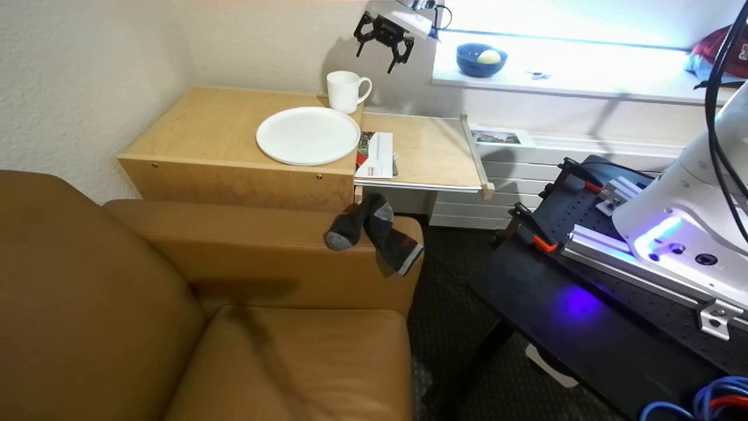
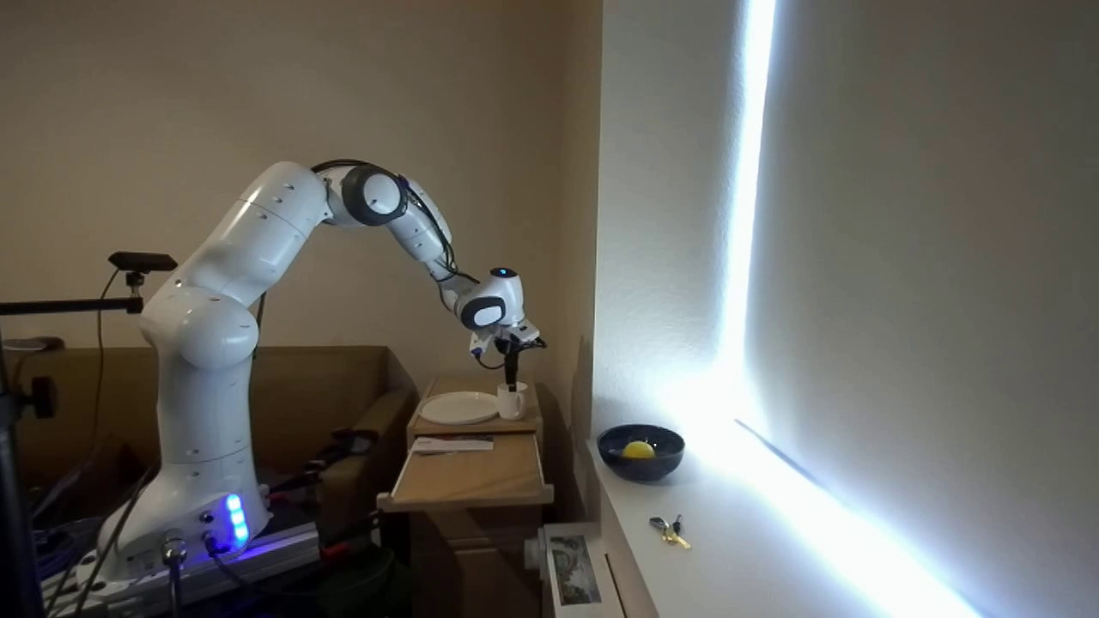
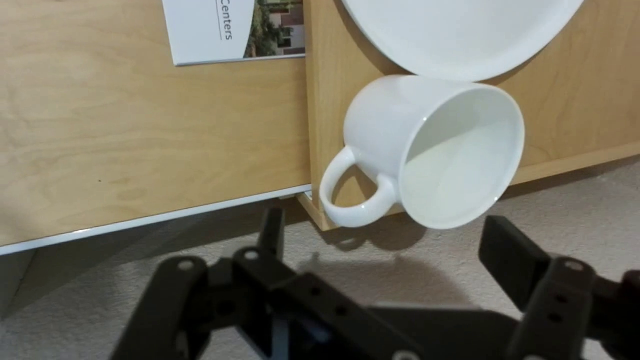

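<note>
My gripper [image 1: 375, 62] hangs open above and a little to the right of a white mug [image 1: 343, 92], with nothing between its fingers. In the wrist view the mug [image 3: 384, 120] stands just beyond the wide-spread fingertips, its handle toward the drawer side and its empty inside visible. The mug is upright at the wooden cabinet's back corner. A round white plate [image 1: 308, 136] lies right by it. From the second exterior view, the gripper [image 2: 511, 387] overlaps the mug [image 2: 518, 403]; depth between them is hard to judge there.
A pulled-out wooden shelf [image 1: 428, 151] holds a brochure [image 1: 378, 154]. Dark socks [image 1: 382, 231] drape over the sofa arm [image 1: 280, 228]. On the window sill sit a blue bowl [image 1: 471, 67] with a yellow item and some keys [image 2: 671, 531]. The wall is close behind the mug.
</note>
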